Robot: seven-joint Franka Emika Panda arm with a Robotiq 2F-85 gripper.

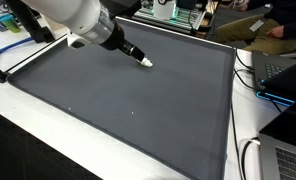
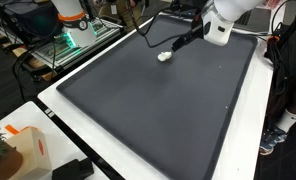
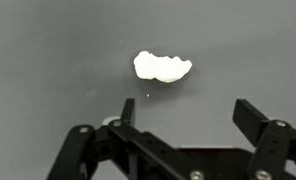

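Note:
A small white lump with a bumpy edge [image 3: 162,67] lies on the dark grey board, above and between my fingers in the wrist view. In exterior view 1 the same white object [image 1: 146,62] shows just beyond the tip of my gripper [image 1: 138,56]. My gripper stands open, its two black fingers wide apart with bare board between them. From exterior view 2, the white object [image 2: 165,56] is close to the black gripper [image 2: 179,45]; whether they touch cannot be told there.
The grey board [image 1: 118,105] is otherwise clear, framed by a white table edge [image 1: 83,141]. Laptops [image 1: 285,145] stand at the right in exterior view 1. A potted plant [image 2: 2,154] and a black block [image 2: 80,169] sit at the near left in exterior view 2.

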